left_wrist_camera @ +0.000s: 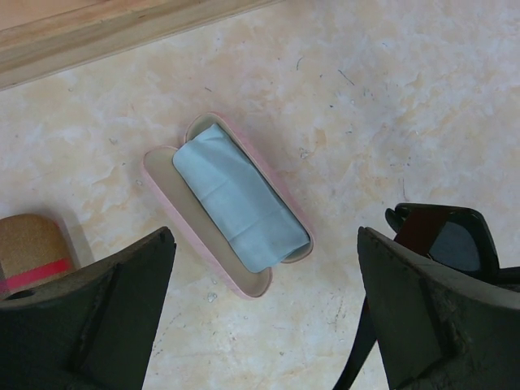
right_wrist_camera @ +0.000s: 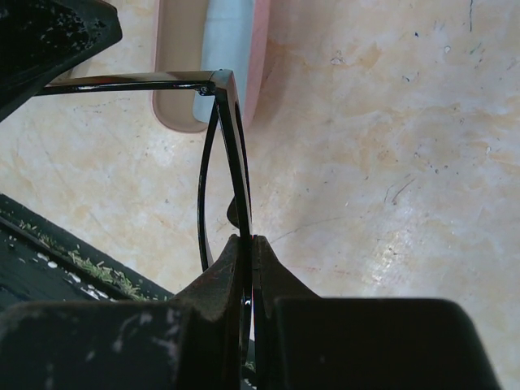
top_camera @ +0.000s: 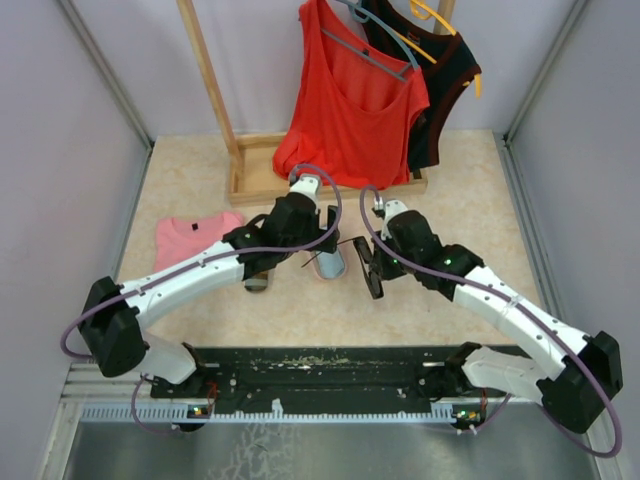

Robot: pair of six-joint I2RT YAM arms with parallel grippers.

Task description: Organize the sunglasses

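Black sunglasses (top_camera: 368,268) hang from my right gripper, whose fingers are shut on their thin frame. One dark lens (left_wrist_camera: 460,245) and a long temple show at the right of the left wrist view. An open pink case (left_wrist_camera: 192,230) lies on the table, lined in beige, with a light blue cloth (left_wrist_camera: 240,195) inside it. Above the case, my left gripper stands open with nothing between its fingers. In the top view the sunglasses are tilted just right of the case, one temple reaching across it.
Left of the case lies a brown item with a red band (left_wrist_camera: 31,248). Farther left is a folded pink shirt (top_camera: 190,238). A wooden rack (top_camera: 240,185) with hanging red and black tops stands at the back. The table is clear at the right.
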